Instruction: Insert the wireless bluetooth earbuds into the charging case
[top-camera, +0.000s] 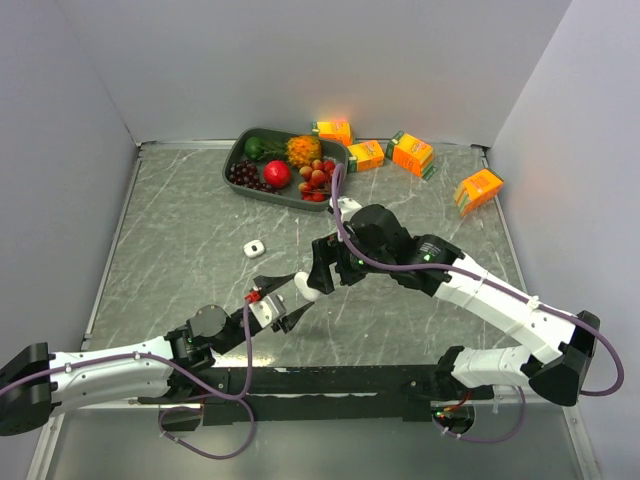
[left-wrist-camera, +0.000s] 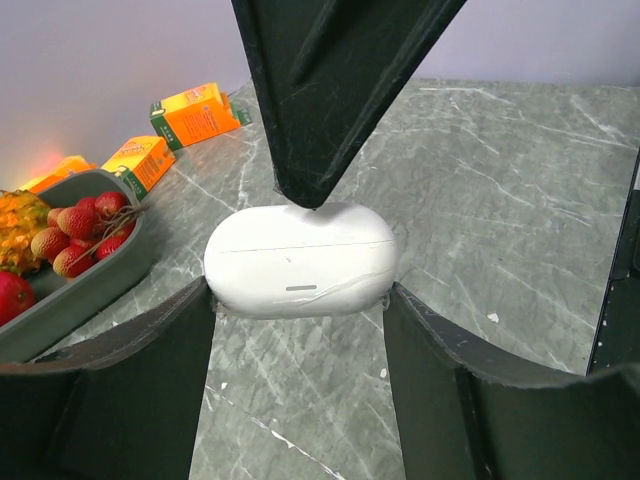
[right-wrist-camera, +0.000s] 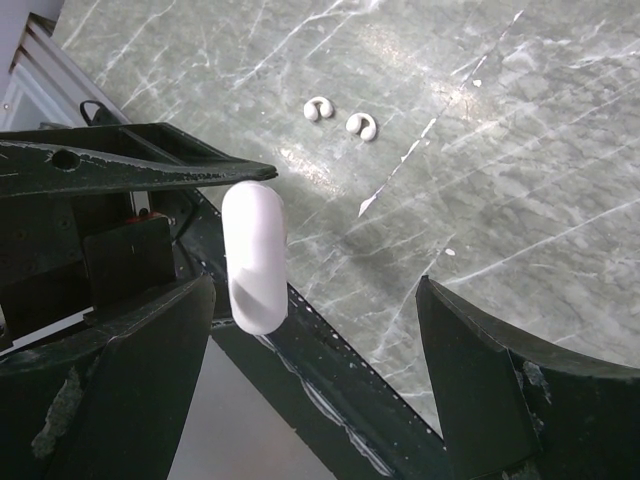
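My left gripper (top-camera: 298, 296) is shut on the white charging case (left-wrist-camera: 300, 262), which looks closed in the left wrist view. One dark finger of my right gripper reaches down to the case's top edge. In the right wrist view my right gripper stands open, with the case (right-wrist-camera: 257, 255) in the left part of its gap. Two white earbuds (right-wrist-camera: 318, 108) lie side by side on the marble table. A small white square item (top-camera: 254, 248) is on the table in the top view.
A grey tray of fruit (top-camera: 240, 190) stands at the back, with several orange cartons (top-camera: 410, 153) behind and right of it. The table's middle and left are mostly clear.
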